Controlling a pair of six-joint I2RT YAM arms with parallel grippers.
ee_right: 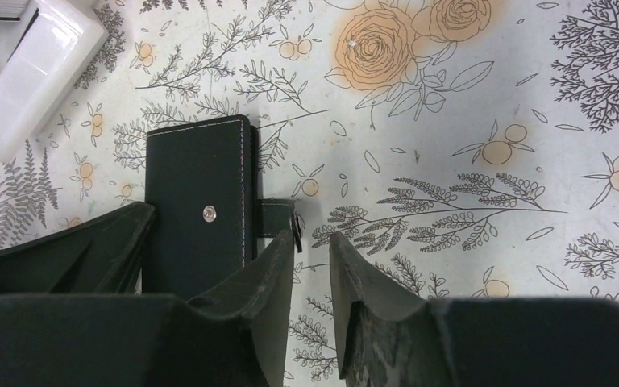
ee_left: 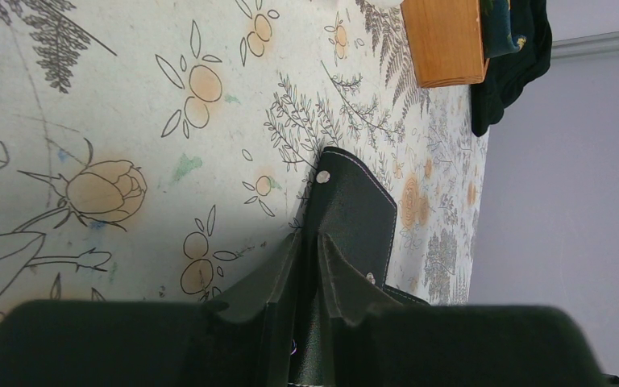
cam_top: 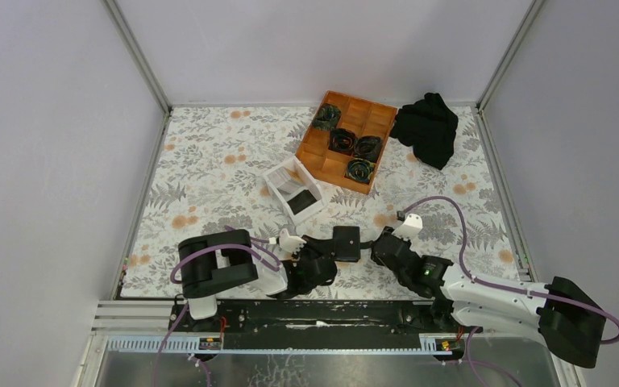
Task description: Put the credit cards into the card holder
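The black leather card holder lies at the front middle, its snap and a short side strap showing in the right wrist view. My left gripper is at its left side; in the left wrist view its fingertips are close together over the black leather, and whether they grip it is unclear. My right gripper hangs at the strap's end on the right, its fingertips parted, with nothing clearly held. No credit cards are clearly identifiable.
A white plastic tray sits behind the holder. Further back are an orange wooden organiser with coiled cables and a black cloth. The table's left and far right areas are clear.
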